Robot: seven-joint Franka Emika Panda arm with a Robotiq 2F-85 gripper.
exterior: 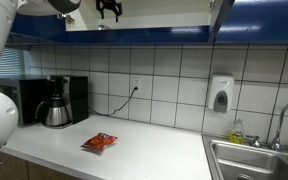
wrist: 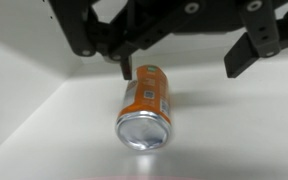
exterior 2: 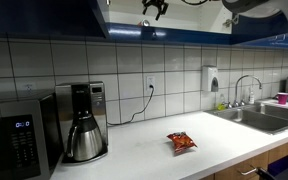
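An orange and silver can [wrist: 146, 108] stands or lies inside the white cabinet shelf in the wrist view, its silver end facing the camera. My gripper is open, with its dark fingers wide apart. The can appears nearer the left finger and below the fingers in the picture; whether it touches that finger I cannot tell. High up in the first exterior view, the gripper [exterior: 109, 10] is at the upper cabinet. From the other side, the gripper [exterior 2: 156, 10] shows there too. The can is too small to make out clearly in the exterior views.
On the counter [exterior: 164, 145] lies a red packet [exterior: 99, 142]. A coffee maker [exterior 2: 84, 125] and a microwave [exterior 2: 19, 135] stand to the left. The sink [exterior: 249, 160] is at the right. White shelf walls are close around the gripper.
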